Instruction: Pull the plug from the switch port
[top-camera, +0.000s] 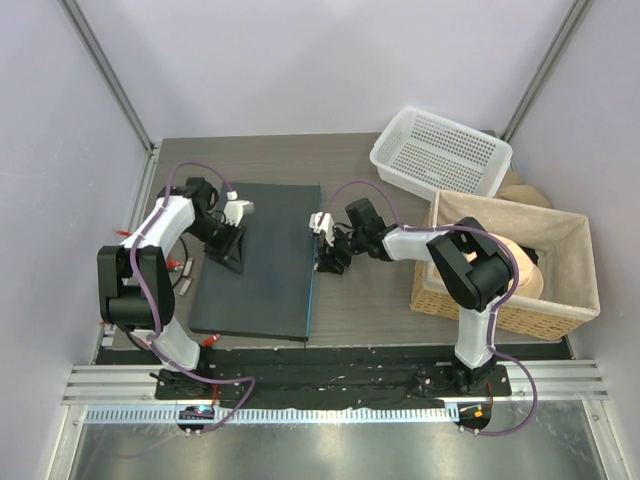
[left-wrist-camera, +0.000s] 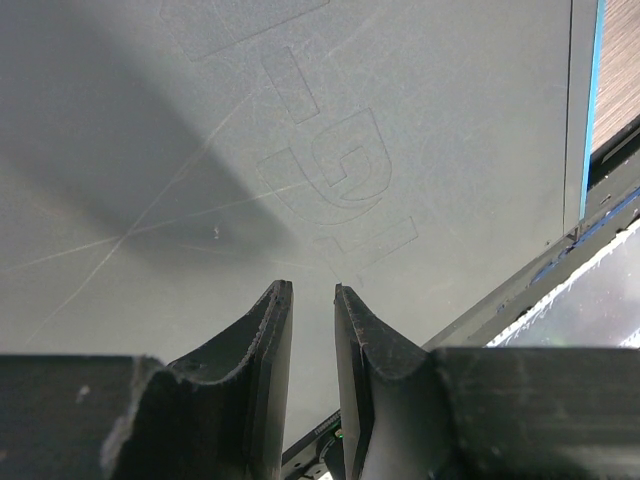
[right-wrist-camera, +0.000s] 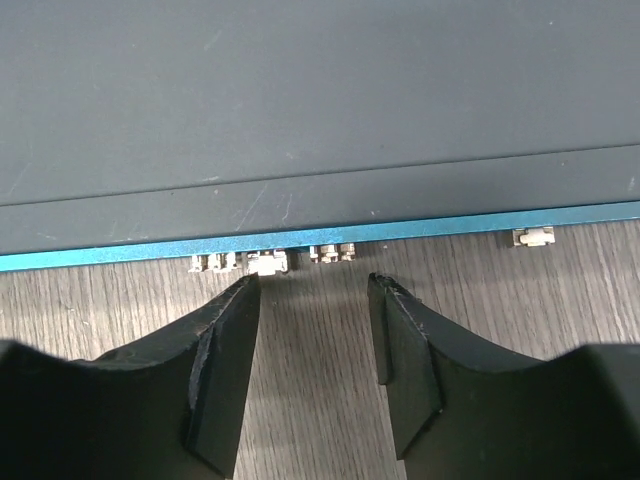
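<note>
The dark grey switch (top-camera: 255, 290) lies flat, its blue-edged side facing my right gripper (top-camera: 330, 260). In the right wrist view small metal connectors sit along that blue edge (right-wrist-camera: 420, 228), among them one (right-wrist-camera: 268, 262) just ahead of my right fingers, which stand part open with nothing between them. Another connector (right-wrist-camera: 533, 236) is farther right. My left gripper hovers over the switch's upper face, fingertips slightly apart and empty. I cannot tell which connector is a plug.
A white plastic basket (top-camera: 440, 150) stands at the back right, a lined wicker basket (top-camera: 540, 320) at the right. Loose small items and cables lie left of the switch. Walls enclose both sides.
</note>
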